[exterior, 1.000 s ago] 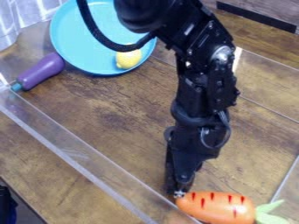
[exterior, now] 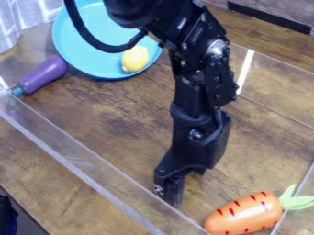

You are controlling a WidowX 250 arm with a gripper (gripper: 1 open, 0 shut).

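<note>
The black robot arm reaches down from the top to the middle, its gripper (exterior: 170,184) low over the wooden surface, left of and above a toy carrot (exterior: 244,215) with green leaves at the bottom right. Nothing shows between the fingers, which point down; the camera angle hides much of their spacing. A blue plate (exterior: 84,53) at the top left holds a yellow lemon (exterior: 135,58). A purple eggplant (exterior: 44,72) lies left of the plate.
Clear plastic edging (exterior: 81,167) runs diagonally along the left and bottom, with another edge at the right. The wooden floor between plate and gripper is clear.
The gripper has moved up and left, away from the carrot. The carrot has shifted and turned slightly since about a second ago, its leaves higher.
</note>
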